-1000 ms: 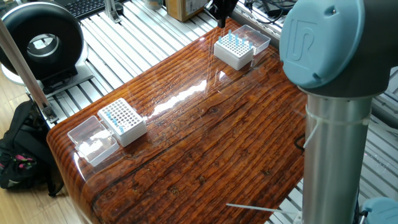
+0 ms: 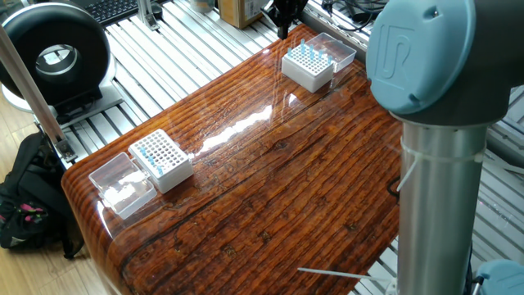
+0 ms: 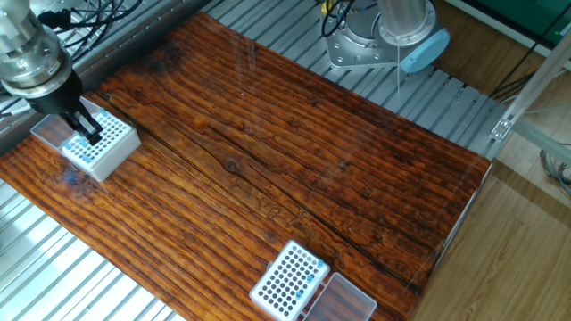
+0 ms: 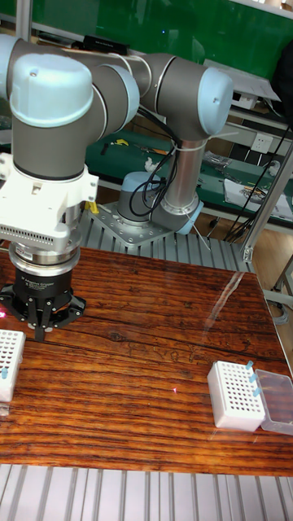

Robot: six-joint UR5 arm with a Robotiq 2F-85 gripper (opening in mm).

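Two white tip racks with clear open lids stand at opposite ends of the wooden table. One rack (image 2: 308, 74), also the left rack (image 3: 111, 159) in exterior view 2, holds several upright blue tips (image 2: 302, 47). The other rack (image 2: 173, 176) has a few blue tips (image 3: 310, 278) along one side; in exterior view 3 this rack (image 4: 238, 417) is at the right. My black gripper (image 3: 95, 137) points down by the first rack, its fingertips overlapping the rack's top in exterior view 2. Whether its fingers are apart is unclear, and nothing held can be made out.
Clear lids (image 2: 335, 49) lie beside both racks, the second lid (image 3: 341, 301) near the table's edge. Between the racks the glossy wooden table (image 3: 241, 169) is bare. The robot's base (image 4: 134, 227) stands beyond the table on slatted metal.
In exterior view 1 my gripper has shifted slightly left over the last second, by the far rack. Both racks and their lids have stayed in place.
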